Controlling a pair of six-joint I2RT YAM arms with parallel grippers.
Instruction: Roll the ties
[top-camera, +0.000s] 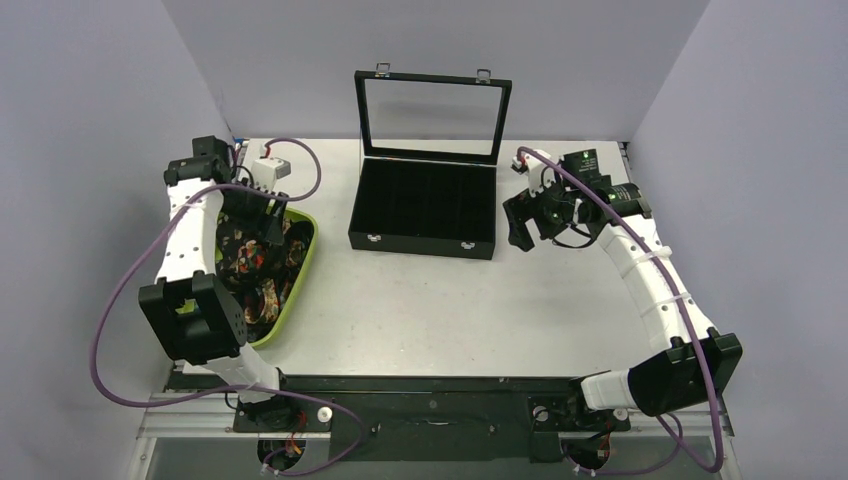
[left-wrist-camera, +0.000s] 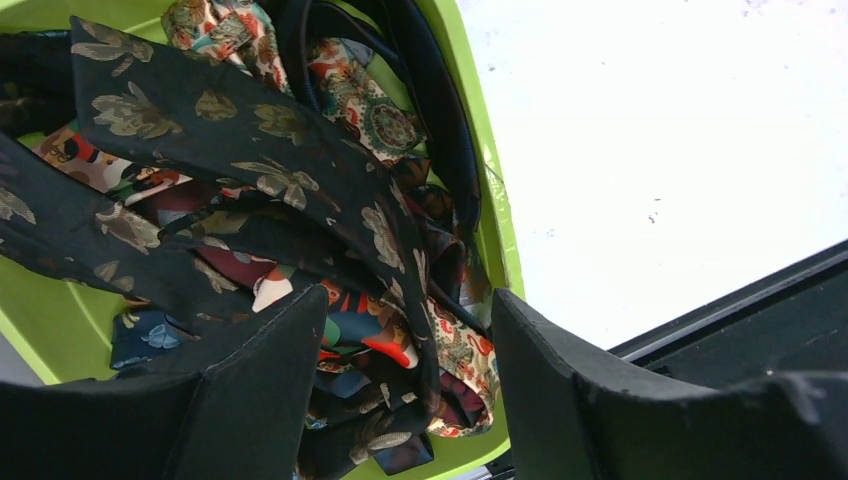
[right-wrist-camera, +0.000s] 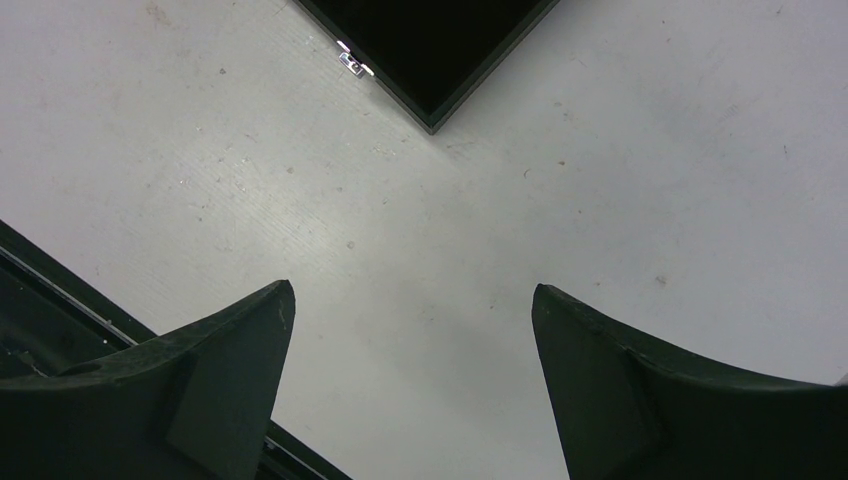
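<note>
Several patterned ties lie heaped in a lime-green basket (top-camera: 305, 262) at the left of the table. In the left wrist view a dark tie with tan leaf shapes (left-wrist-camera: 285, 150) stretches across the top of the pile. My left gripper is over the basket with its fingers apart, and no cloth is seen pinched between them. At the back stands a black box (top-camera: 425, 205), its clear lid raised and its inside empty. My right gripper hangs open above bare table, right of the box.
White table (top-camera: 400, 320) is clear between the basket and the right arm, in front of the box. The table's dark front edge (top-camera: 430, 384) runs along the near side. Grey walls close in the left, back and right.
</note>
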